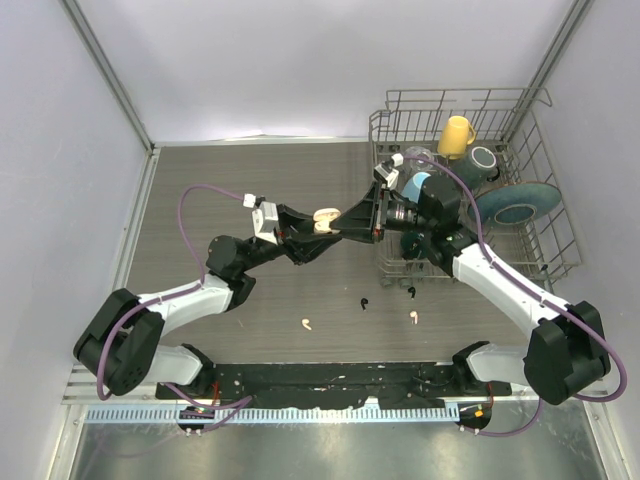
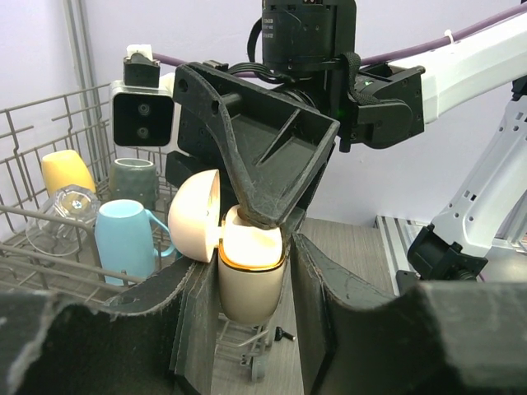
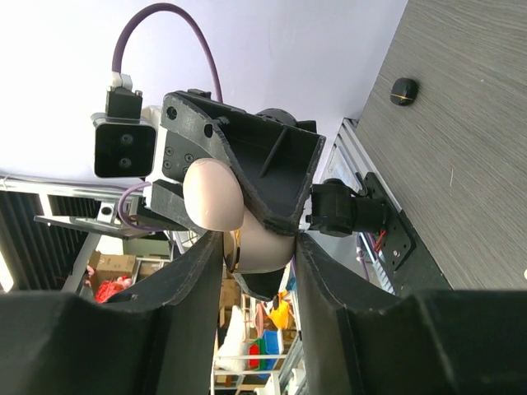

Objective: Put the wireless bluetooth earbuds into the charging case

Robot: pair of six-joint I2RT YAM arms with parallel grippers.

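The cream charging case (image 1: 327, 215) is held up over the middle of the table, its rounded lid (image 2: 196, 216) swung open from the base (image 2: 249, 294). My right gripper is shut on the case, both fingers against its sides. Around the same case stands my left gripper, part open, with a thin gap showing beside one finger (image 2: 311, 288). A white earbud (image 1: 306, 324) lies on the table at front centre; another white earbud (image 1: 414, 316) lies farther right. Inside the case, the slots cannot be made out.
Two small black pieces, one black piece (image 1: 364, 303) and another black piece (image 1: 411, 291), lie behind the white earbuds. A black rounded object (image 3: 403, 90) sits on the table. The wire dish rack (image 1: 560, 255) with cups and plates fills the back right. Table at back left is clear.
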